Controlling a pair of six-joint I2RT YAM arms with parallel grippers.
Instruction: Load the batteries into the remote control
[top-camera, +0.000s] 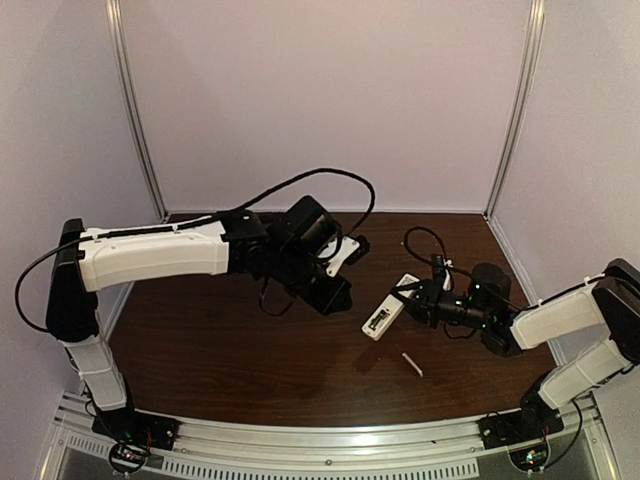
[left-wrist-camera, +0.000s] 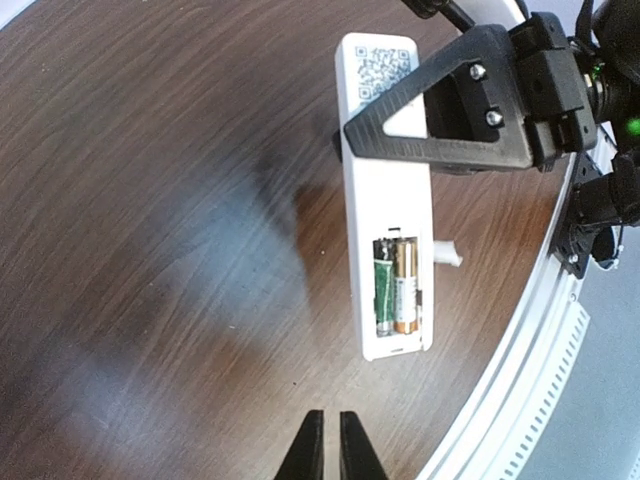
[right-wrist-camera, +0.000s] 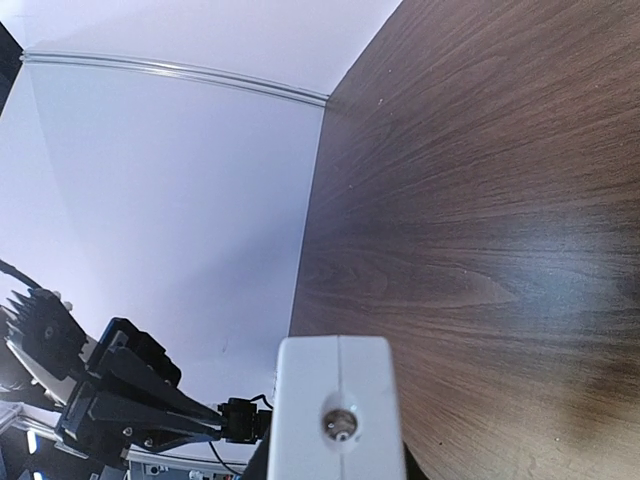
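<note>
My right gripper (top-camera: 405, 290) is shut on the white remote (top-camera: 384, 318), held above the table. In the left wrist view the remote (left-wrist-camera: 390, 190) has its battery compartment open, with two batteries (left-wrist-camera: 405, 285) lying side by side inside, one green and black, one copper and silver. My left gripper hangs above the table, left of the remote, its fingertips narrowly apart with nothing visible between them. In the right wrist view the remote's end (right-wrist-camera: 335, 400) fills the bottom middle.
A small white strip (top-camera: 412, 365), probably the cover, lies on the table (top-camera: 220, 350) below the remote. The back and left of the table are clear. The metal rail (top-camera: 330, 450) runs along the front edge.
</note>
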